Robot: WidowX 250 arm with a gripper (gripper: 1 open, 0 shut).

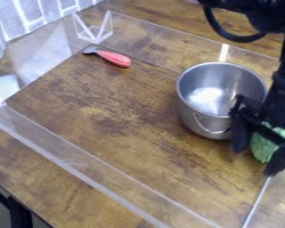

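Note:
A steel pot (210,93) stands on the wooden table, right of centre. At its right side my black gripper (256,141) is low over a crumpled green object (271,142), partly hiding it and the pot's right edge. The gripper is blurred, and whether it is open, shut or holding the green thing cannot be made out.
A red-handled tool (113,58) lies at the back left. Clear plastic walls (85,165) bound the work area, with a white-grey cloth (14,22) beyond. The middle left of the table is clear.

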